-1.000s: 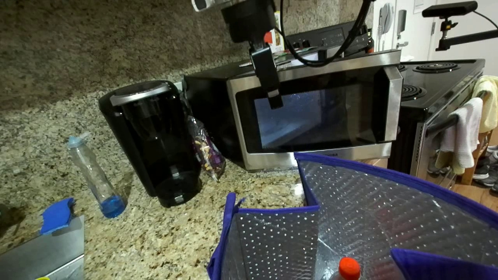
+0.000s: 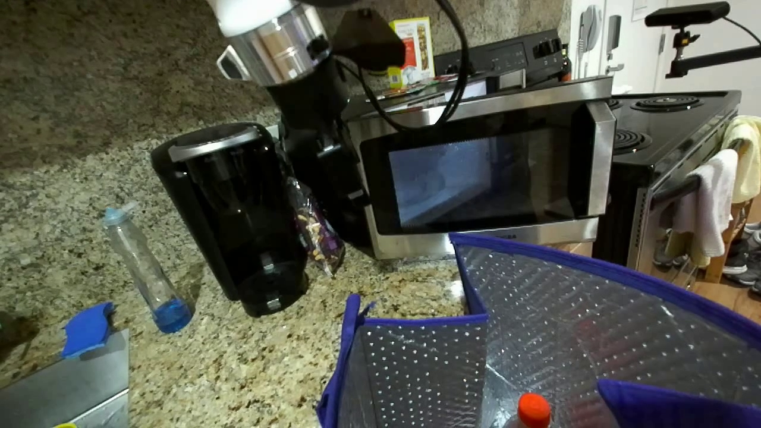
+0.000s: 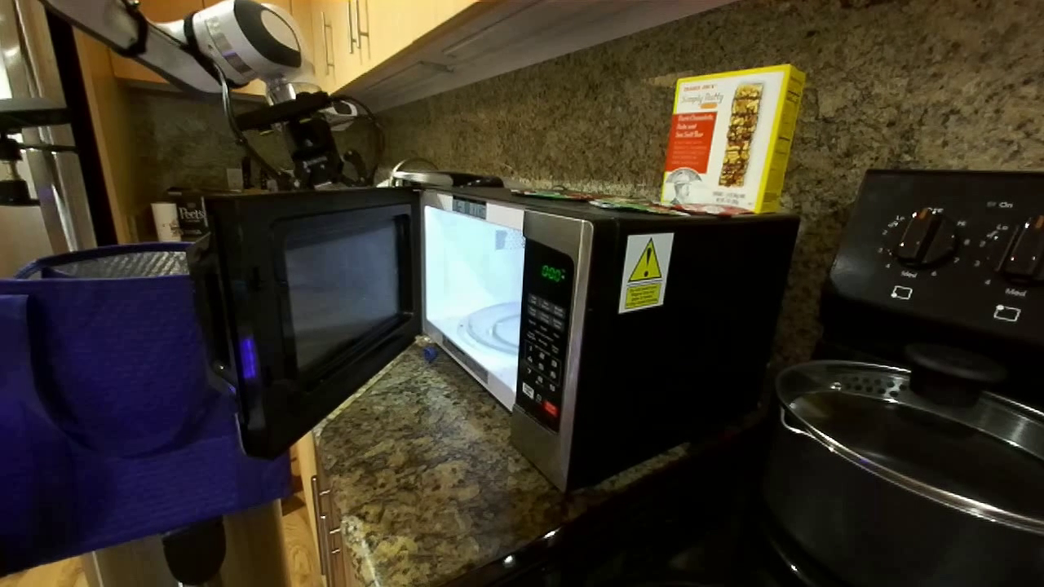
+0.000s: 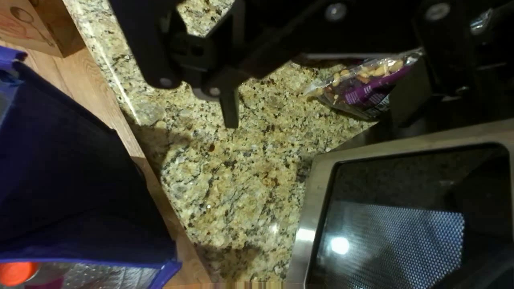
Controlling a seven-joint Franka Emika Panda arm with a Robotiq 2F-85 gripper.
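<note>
My gripper is open above the counter in the wrist view. One dark finger [image 4: 230, 108] stands left and the other finger [image 4: 410, 96] right, with nothing held between them. Below the gap lies a clear and purple bag of nuts [image 4: 368, 91]. The microwave door [image 4: 395, 241] is at lower right. Exterior view 2 shows that door [image 3: 342, 284] swung wide on a lit, seemingly empty cavity [image 3: 475, 293]; my gripper [image 3: 315, 166] is behind it. From exterior view 1, the dark gripper blends into the microwave's black side, so its fingers are hard to make out.
A blue insulated bag [image 2: 414, 371] with a red-capped bottle [image 2: 533, 410] stands before the counter. A black coffee maker [image 2: 239, 214] is close to the nuts. A snack box [image 3: 734, 137] stands atop the microwave. Counter [image 4: 241, 183] below me is mostly clear.
In exterior view 1 my arm has swung left, from in front of the microwave door to beside the coffee maker and the microwave's black side. The other things have stayed put.
</note>
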